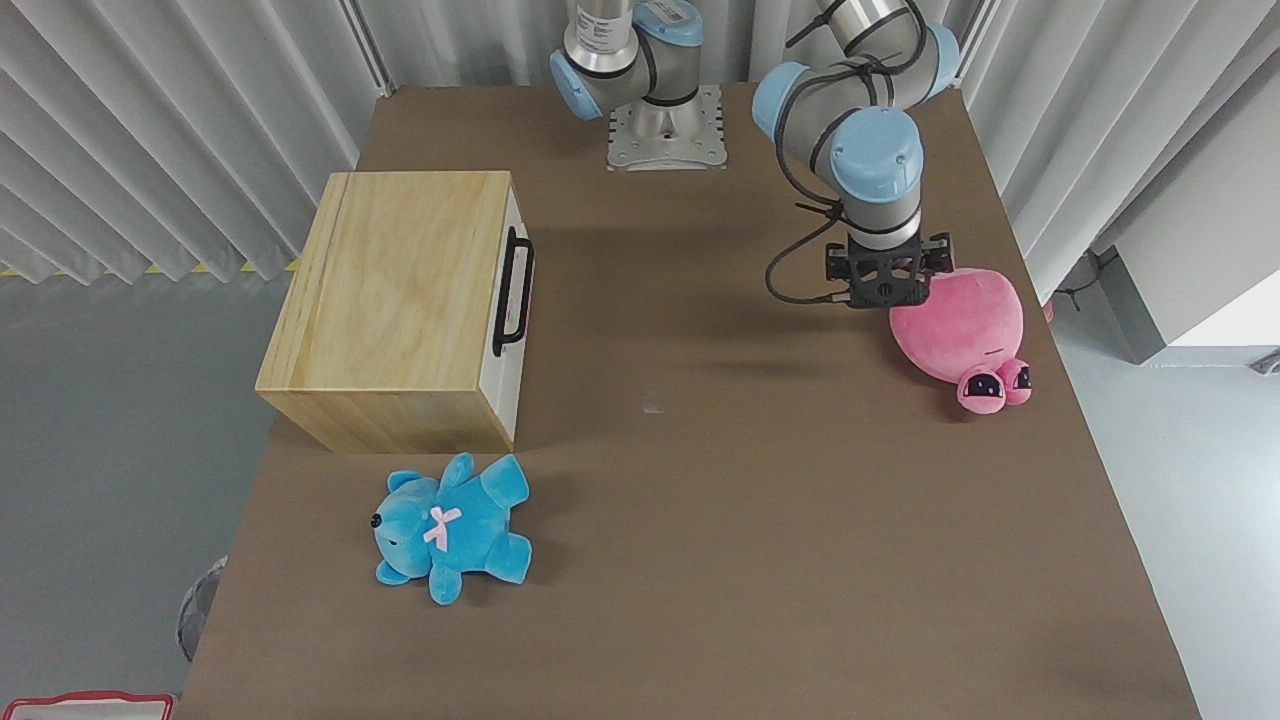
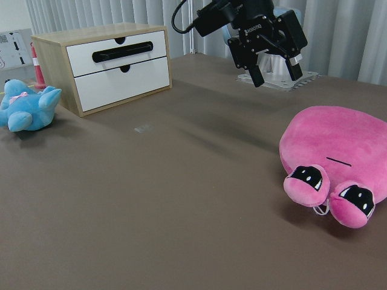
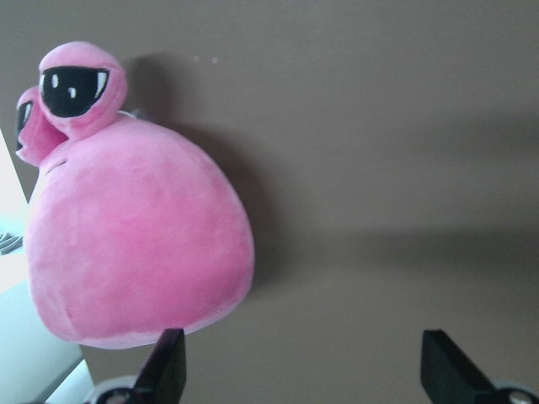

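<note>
The pink plush toy (image 1: pixel 955 326) with two bulging eyes lies on the table's right side. My gripper (image 2: pixel 271 67) hangs above the table just behind it, open, with nothing between its fingers. In the wrist view the pink plush (image 3: pixel 139 236) fills the left half, beside the fingertips. A blue teddy bear (image 1: pixel 462 534) with a pink bow lies at the front left of the table.
A wooden cabinet (image 1: pixel 378 288) with two white drawers and a black handle stands on the left behind the bear, drawers closed. The middle and front right of the table (image 1: pixel 780 540) are clear.
</note>
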